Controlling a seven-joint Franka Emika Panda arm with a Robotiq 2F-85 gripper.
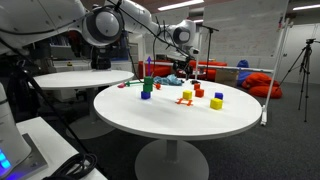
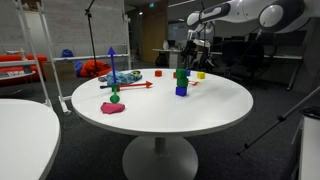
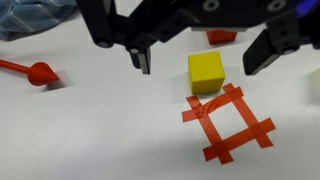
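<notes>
My gripper point(image 1: 190, 57) hangs above the far part of the white round table, its fingers apart and empty. Looking down in the wrist view, a yellow cube point(image 3: 206, 72) shows on the table between and beyond the open fingers. The cube sits at a corner of a square marked in orange-red tape point(image 3: 262, 132). Close behind the cube is a red block point(image 3: 222, 37), partly hidden. From the side, the yellow cube point(image 1: 187, 94) and tape point(image 1: 184, 102) lie below the gripper, with clear height between.
A green block point(image 1: 148, 84) and blue block point(image 1: 146, 95) stand left of the tape. Another yellow block point(image 1: 216, 103) and a blue one point(image 1: 219, 96) lie right. Red arrow point(image 2: 130, 86), pink item point(image 2: 116, 109) and grey-blue cloth point(image 1: 172, 80) are also on the table. The front is clear.
</notes>
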